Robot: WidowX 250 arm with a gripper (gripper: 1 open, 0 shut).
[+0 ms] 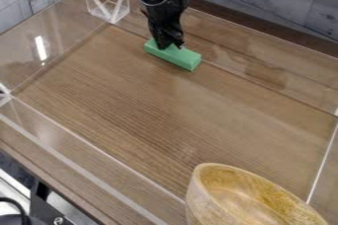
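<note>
A black gripper [164,37] reaches down from the top of the view onto a green rectangular block [181,59], its tip at the block's upper-left end. I cannot tell whether it is open or shut, or whether it touches the block. The block lies on the brown wooden tabletop [145,120].
A large yellow bowl [251,194] sits at the bottom right. A clear plastic object [106,2] is at the back left, near the dark table edge. The middle and right of the table are otherwise clear.
</note>
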